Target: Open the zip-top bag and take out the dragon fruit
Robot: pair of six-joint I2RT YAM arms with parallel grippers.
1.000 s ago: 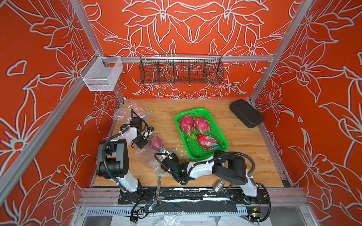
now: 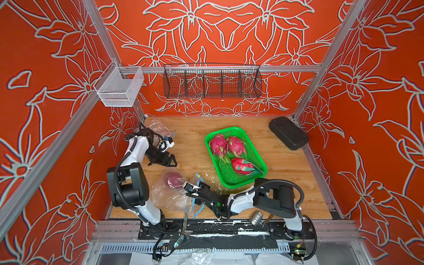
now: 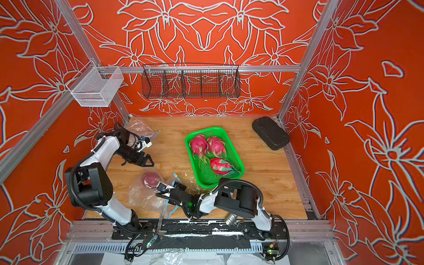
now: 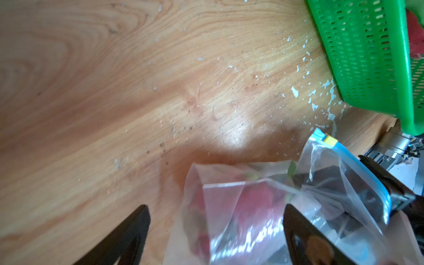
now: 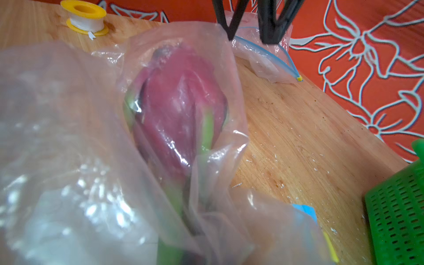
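The clear zip-top bag (image 4: 247,220), with a pink dragon fruit (image 5: 181,110) inside, lies on the table at the front left. Its blue zip edge (image 4: 360,170) stands up along the black fingers of my right gripper (image 2: 189,189), which is shut at the bag's mouth. Whether film is pinched there is hidden; bag plastic covers much of the right wrist view. My left gripper (image 2: 172,159) stands open behind the bag, its fingers apart with no object gripped; in the left wrist view the wrapped fruit shows beyond and between them.
A green basket (image 2: 212,164) holding 3 dragon fruits stands to the right of the bag. Another clear bag (image 5: 269,64) lies at the back left, near a yellow-rimmed tape roll (image 5: 86,19). A black case (image 2: 288,132) sits back right. Bare table lies between left gripper and basket.
My left gripper has turned and shifted from beside the fruit to above and behind it. The bag with its fruit has moved toward the front left, and the right gripper has shifted slightly forward.
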